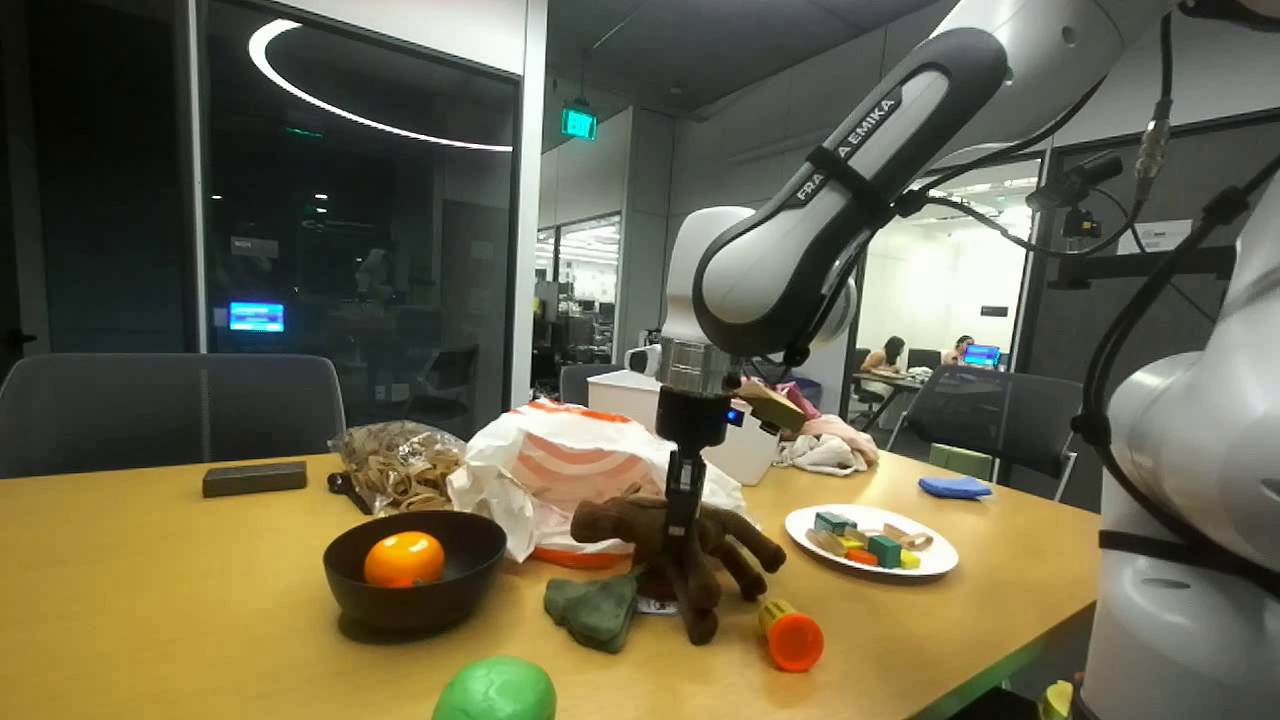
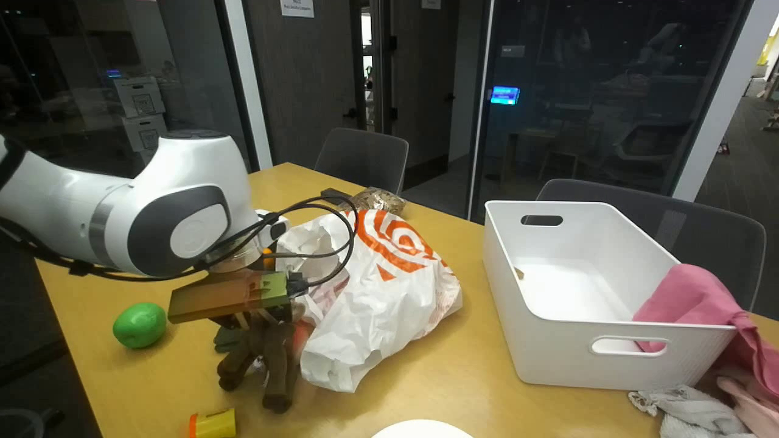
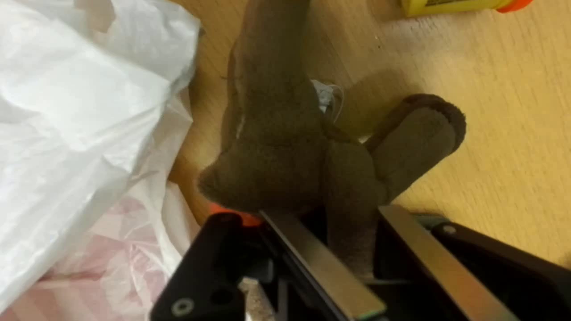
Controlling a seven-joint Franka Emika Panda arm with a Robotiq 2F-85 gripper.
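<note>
A brown plush animal (image 1: 672, 546) with long stubby legs is held upright near the middle of the table, its feet at about table height. My gripper (image 1: 681, 528) points straight down and is shut on part of it. In the wrist view a brown fold of the plush (image 3: 350, 214) lies between the two metal fingers. Exterior view 2 shows the plush legs (image 2: 277, 365) below the wrist, while the arm hides the upper body. Whether the feet touch the table I cannot tell.
Around the plush lie a white plastic bag (image 2: 387, 292), a dark green cloth piece (image 1: 594, 610), a yellow tub with orange lid (image 1: 792, 636) and a green ball (image 1: 495, 694). A black bowl (image 1: 360, 600) holds an orange fruit. Farther off are a plate (image 1: 930, 558) of blocks and a white bin (image 2: 569, 350).
</note>
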